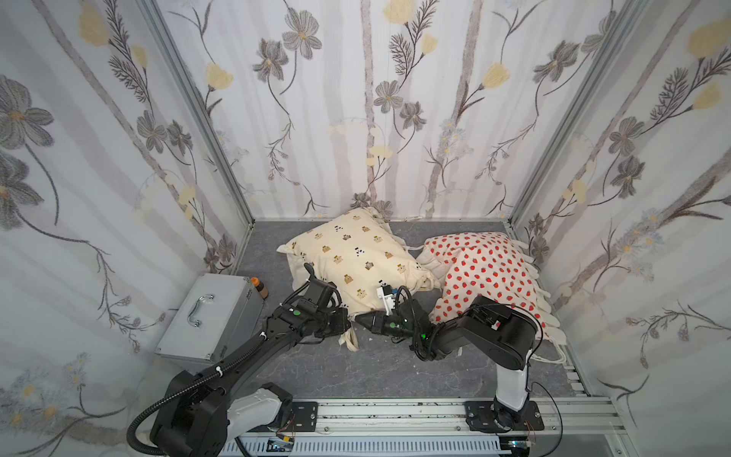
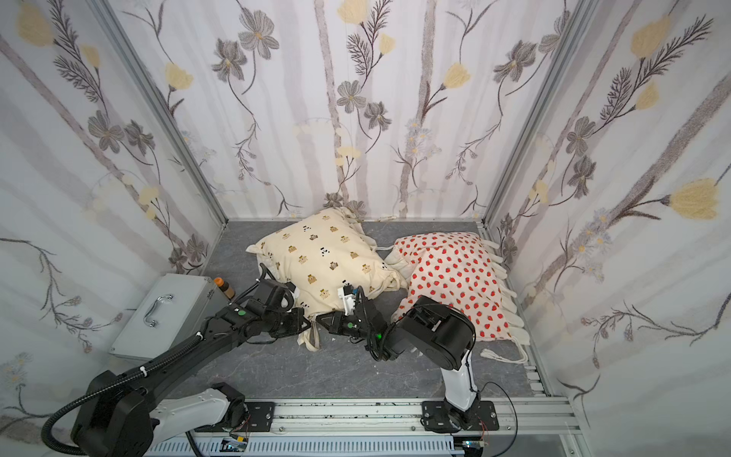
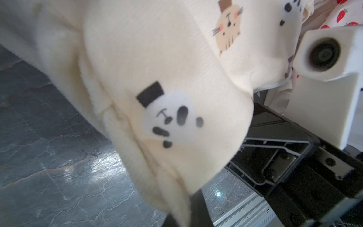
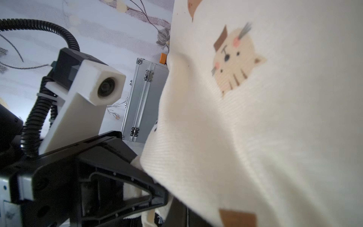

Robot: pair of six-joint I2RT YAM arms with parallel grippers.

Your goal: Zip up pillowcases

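The cream pillowcase with animal faces lies plump on the floor, its near corner reaching down between the two grippers. In the left wrist view, a strip of its cream edge narrows in between the dark fingertips of my left gripper, which is shut on it. My right gripper is shut beside the cloth; nothing shows clearly between its fingers. Seen from above, the left gripper and right gripper nearly meet tip to tip. No zipper pull can be made out; cloth and grippers cover that corner.
To the right lies a red-strawberry pillowcase, partly behind my right arm. A silver case and an orange-capped bottle stand at the left. Bare grey floor shows in front of the grippers.
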